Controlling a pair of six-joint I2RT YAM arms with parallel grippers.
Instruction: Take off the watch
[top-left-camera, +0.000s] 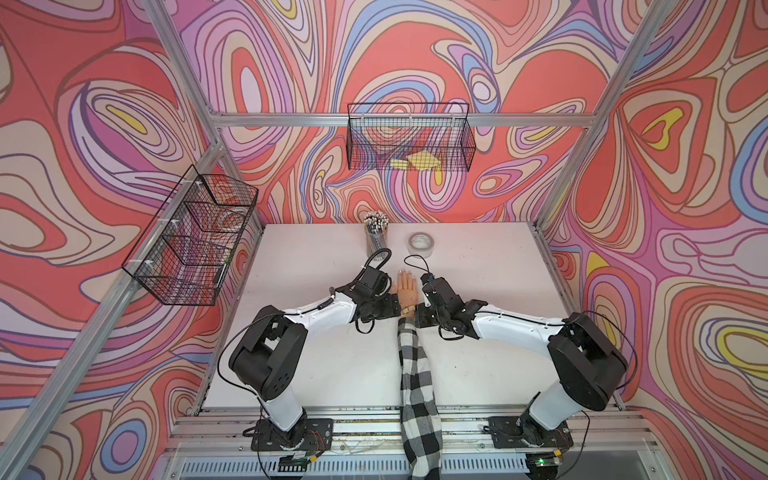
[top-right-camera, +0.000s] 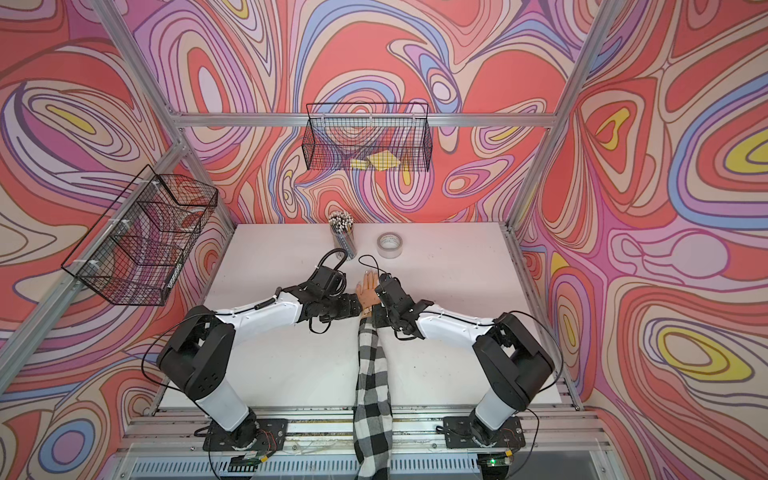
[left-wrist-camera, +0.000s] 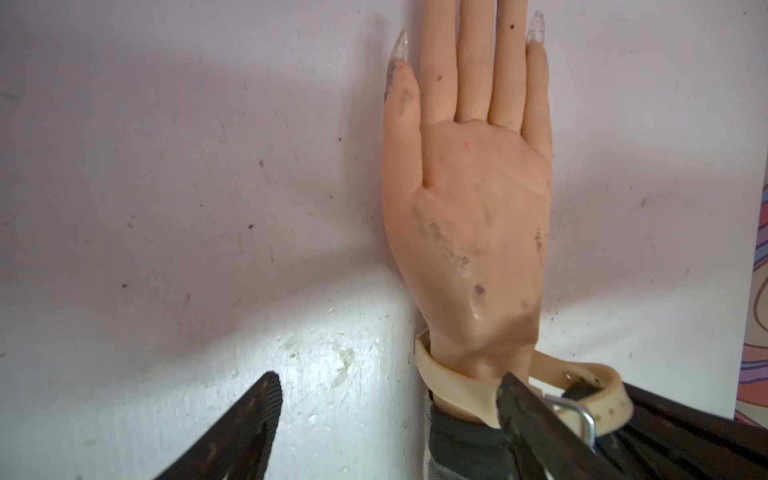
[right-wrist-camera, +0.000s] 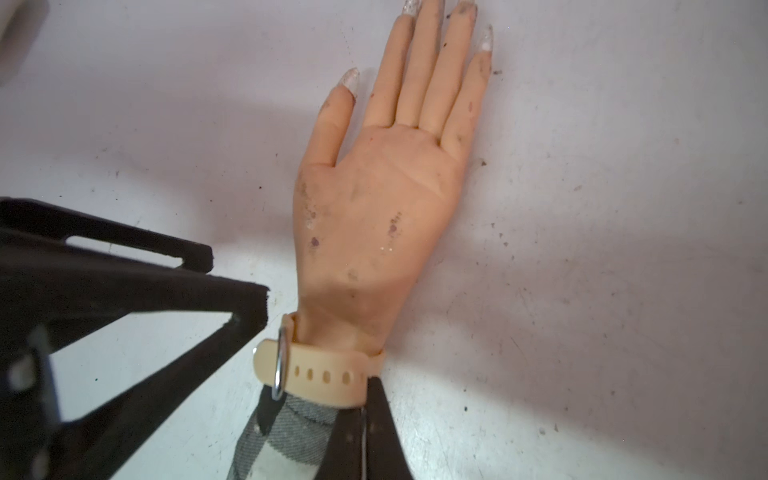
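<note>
A cream watch strap (right-wrist-camera: 324, 374) with holes circles the wrist of a model hand (right-wrist-camera: 376, 212), which lies palm up. At the thumb side, its end passes through a metal buckle (right-wrist-camera: 279, 364). The watch face is hidden. In the right wrist view, my right gripper is shut on the strap at the little-finger side, where the band bulges off the wrist. My left gripper stands open in its own wrist view, its right finger (left-wrist-camera: 520, 416) in front of the strap and its left finger over bare table.
The checked sleeve (top-left-camera: 416, 384) runs from the wrist to the front edge. A jar of sticks (top-left-camera: 376, 233) and a tape roll (top-left-camera: 421, 243) stand at the back. My two grippers are close together; the table's sides are clear.
</note>
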